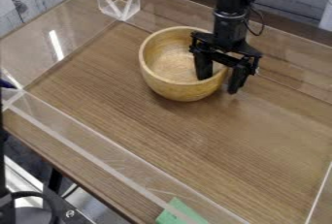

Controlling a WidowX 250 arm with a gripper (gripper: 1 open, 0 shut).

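A large yellow-tan bowl (169,72) sits toward the back middle of the wooden table. The black gripper (219,69) reaches down from the top at the bowl's right side, with one part over or inside the bowl's right rim and the other outside it. The fingers are not closed on the rim, as the black parts are spread wide apart.
The table (130,160) is mostly clear at front and left. A clear V-shaped piece (118,2) stands at the back left. A green piece (180,211) lies at the front edge, and a dark round object (29,211) is at the front left corner.
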